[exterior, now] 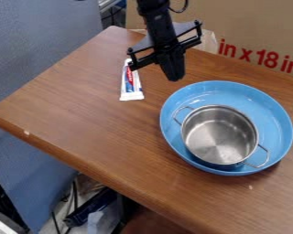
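My black gripper (pixel 171 64) hangs over the back of the wooden table, pointing down, just right of and above a white toothpaste tube (pixel 131 84) that lies upright in the picture on the tabletop. Whether the fingers are open or shut I cannot tell. A steel pot (pixel 219 135) with two handles sits inside a light blue round plate (pixel 247 96) on the right half of the table.
A cardboard box (pixel 259 37) with red printing stands behind the table. The left and front of the tabletop (pixel 81 128) are bare. Beyond the left edge are a grey-blue surface and some clutter below.
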